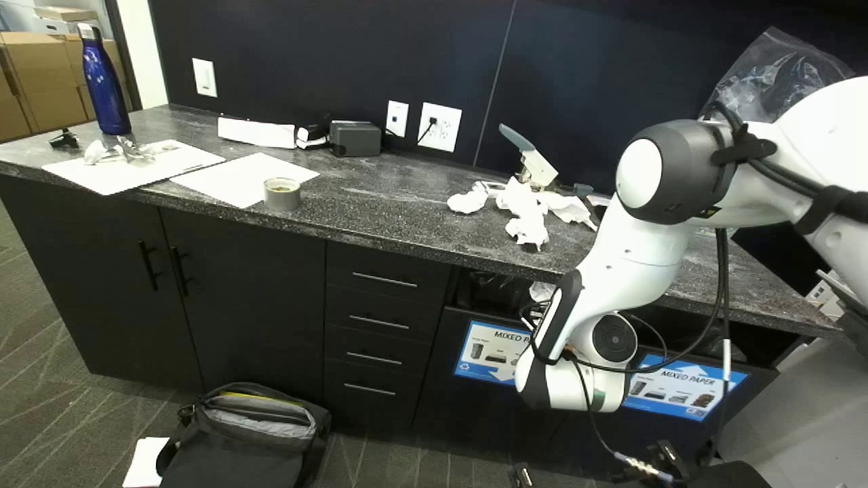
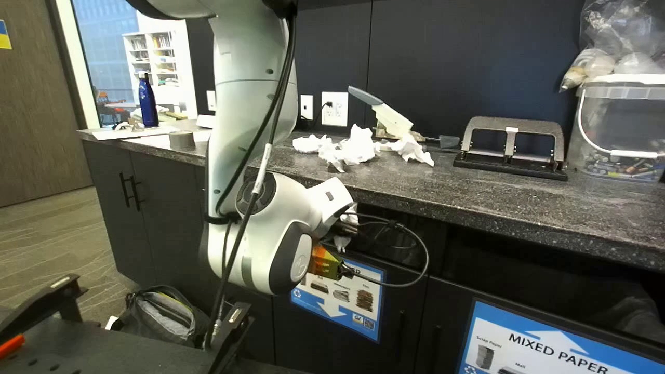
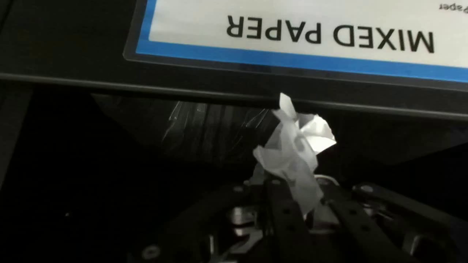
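A crumpled white paper [image 3: 289, 151] is pinched between the fingers of my gripper, which is shut on it. In the wrist view it sits in front of the dark opening of a bin lined with clear plastic [image 3: 206, 127], just below the panel's edge. The same paper [image 2: 349, 215] shows under the counter in exterior view 2, partly covered by the hand. Several more crumpled papers [image 1: 521, 207] lie on the counter [image 1: 390, 211] above. A blue-bordered "MIXED PAPER" sign [image 1: 492, 350] marks the bin front.
A stapler [image 1: 533, 163] stands behind the loose papers. A hole punch [image 2: 511, 146] and a clear bucket [image 2: 623, 128] are farther right. The countertop edge overhangs the bin opening. A tape roll [image 1: 282, 194] and a blue bottle [image 1: 106, 85] are at left.
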